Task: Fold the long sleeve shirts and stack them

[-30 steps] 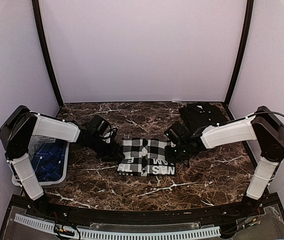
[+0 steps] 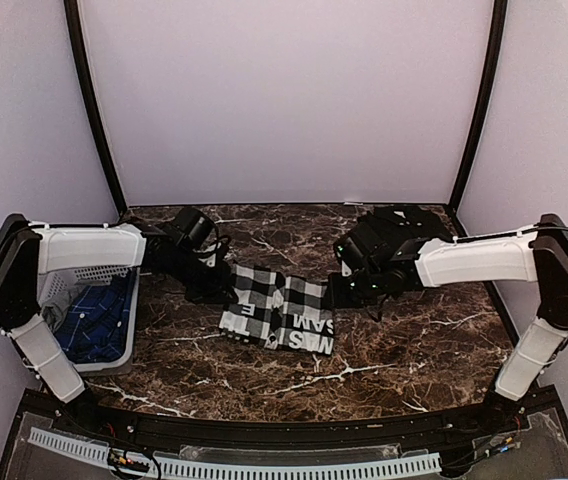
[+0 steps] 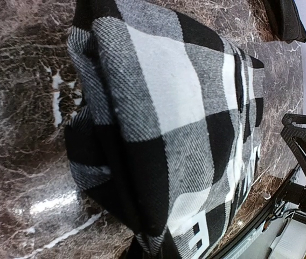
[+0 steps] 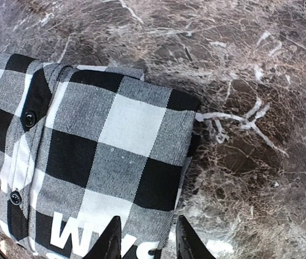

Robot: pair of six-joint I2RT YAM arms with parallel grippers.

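Observation:
A black-and-white checked shirt (image 2: 276,312) with white lettering lies folded into a compact, slightly turned rectangle mid-table. At its left edge my left gripper (image 2: 226,284) is shut; in the left wrist view the shirt's (image 3: 182,102) near edge bunches up between the fingers. My right gripper (image 2: 334,292) is at the opposite edge, and the right wrist view shows its fingers (image 4: 110,240) spread apart, with the shirt's (image 4: 126,127) right edge lying loose between and below them. A dark folded garment (image 2: 409,222) rests at the back right.
On the left stands a light plastic basket (image 2: 132,325) with blue cloth (image 2: 94,320) inside, partly behind the left arm. Bare marbled table (image 2: 264,385) lies in front of the shirt and also behind it.
My left gripper has moved left and toward the back, and the shirt has slid left and turned with it. The right gripper has risen; the shirt's right edge has pulled leftward.

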